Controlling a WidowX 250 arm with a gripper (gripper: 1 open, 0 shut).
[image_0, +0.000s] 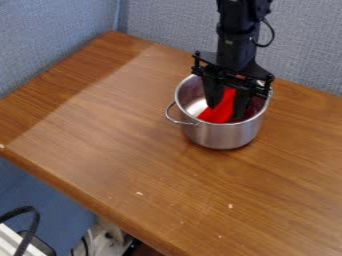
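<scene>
A steel pot with a wire handle on its left stands on the wooden table. A red object lies inside it. My black gripper reaches down into the pot over the red object, its fingers partly hidden; whether they are open or shut on it I cannot tell.
The table is clear to the left and in front of the pot. Padded grey walls stand behind. At the lower left, off the table's edge, is a white and black device with cables.
</scene>
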